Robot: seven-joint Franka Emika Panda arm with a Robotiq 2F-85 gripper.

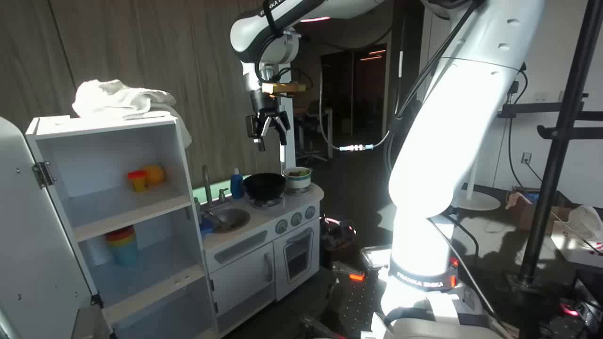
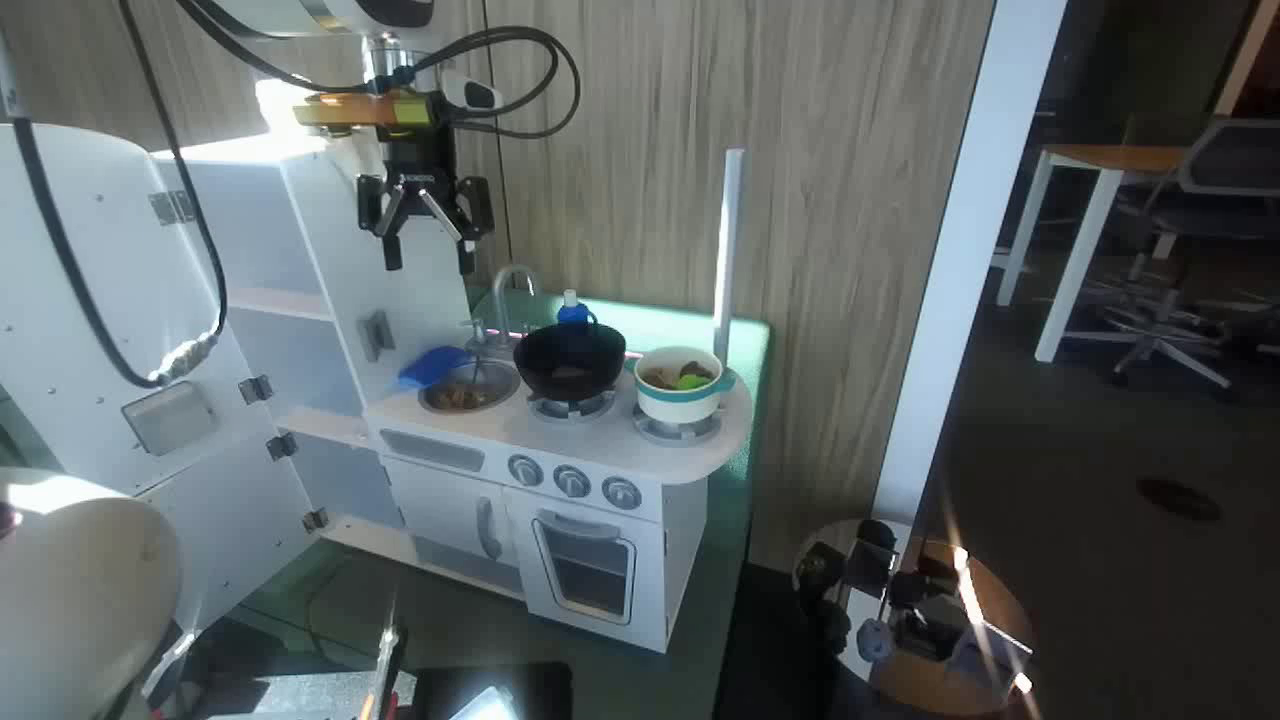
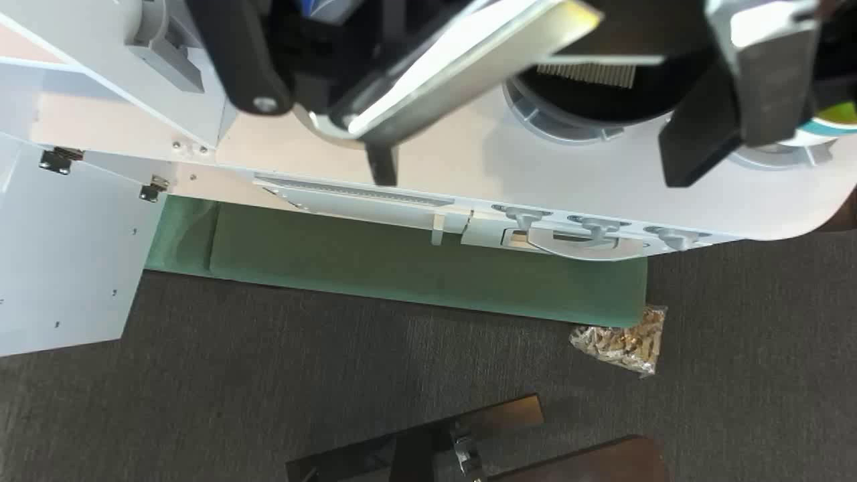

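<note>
High above the toy kitchen, my gripper point(image 2: 428, 258) stands open, pointing down with nothing between its fingers. A black pan point(image 2: 570, 361) sits on the left burner. To its right, on the other burner, rests a white pot with a teal rim point(image 2: 678, 386), holding brown and green pieces. The sink point(image 2: 469, 388) contains some brown bits, and a blue item point(image 2: 434, 366) lies at its left edge. Behind the pan is a blue bottle point(image 1: 237, 184). In the wrist view, the open fingers partly cover the pan point(image 3: 610, 90) and the sink.
Left of the kitchen stands a white shelf unit point(image 1: 110, 232) with its door open. It holds a red and yellow cup point(image 1: 138, 181), an orange ball point(image 1: 154, 173) and stacked cups point(image 1: 124, 247). A white towel point(image 1: 121, 100) lies on top. Space around the raised gripper looks clear.
</note>
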